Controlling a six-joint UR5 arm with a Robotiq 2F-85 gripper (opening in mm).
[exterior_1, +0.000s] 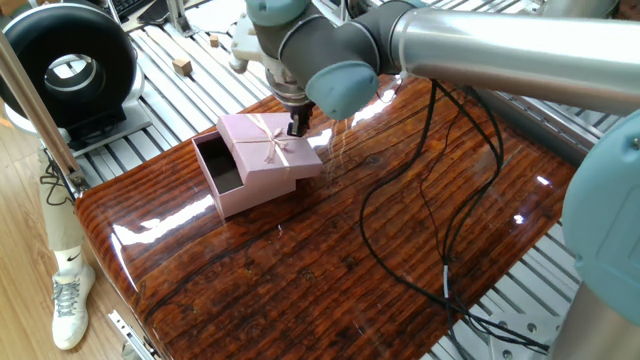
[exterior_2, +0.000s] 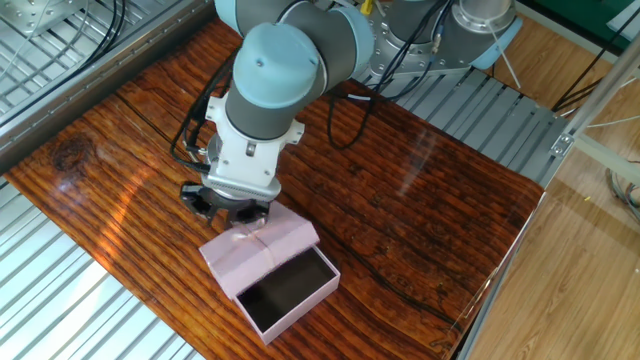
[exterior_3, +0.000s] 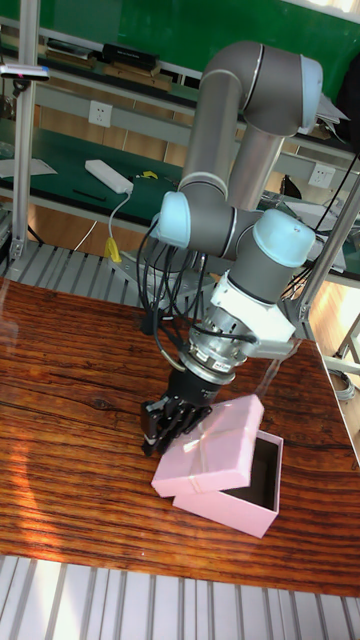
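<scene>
A pink box (exterior_2: 324, 287) stands on the glossy wooden table, its dark inside partly uncovered. Its pink lid (exterior_2: 243, 262), tied with a pale ribbon bow (exterior_1: 276, 142), sits shifted across the top and overhangs the side away from the opening. My gripper (exterior_3: 165, 435) points down at that overhanging side, its black fingers close against the lid. In exterior view 1 a dark fingertip shows beside the bow. From exterior view 2 the two black finger parts appear apart, but the tips are hidden, so whether they hold the lid or ribbon is unclear.
Loose black cables (exterior_1: 372, 215) hang from the arm and run over the table (exterior_1: 300, 290). Much of the tabletop around the box is bare. A black ring-shaped device (exterior_1: 72, 70) and a small wooden block (exterior_1: 182, 67) are beyond the table's edge.
</scene>
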